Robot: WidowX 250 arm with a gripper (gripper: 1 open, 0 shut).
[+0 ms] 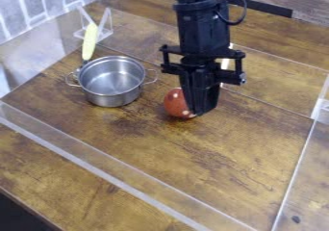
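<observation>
My black gripper (202, 103) hangs pointed down over the right part of a red round object (179, 103) on the wooden table (180, 172), partly hiding it. The fingertips look shut, with nothing visible between them, though the view is small. A silver pot (113, 74) with side handles stands to the left, apart from the gripper.
A pale yellow elongated item (90, 40) lies at the back left by a clear stand. A light object behind the gripper is mostly hidden. Clear panels edge the table at left and right. The front of the table is free.
</observation>
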